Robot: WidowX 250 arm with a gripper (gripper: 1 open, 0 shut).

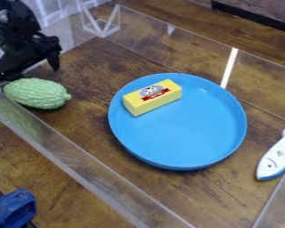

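Note:
My black gripper (24,55) is at the top left, just above and behind a pale green bumpy vegetable (36,93), which lies on the wooden floor by the clear left wall. The gripper's fingers are dark and partly hidden at the frame edge; nothing is visibly held between them.
A blue plate (176,134) with a yellow butter box (152,99) on it fills the centre right. A white fish-shaped object (276,156) lies at the right. A blue object (10,210) sits outside the clear wall at bottom left. The floor between gripper and plate is clear.

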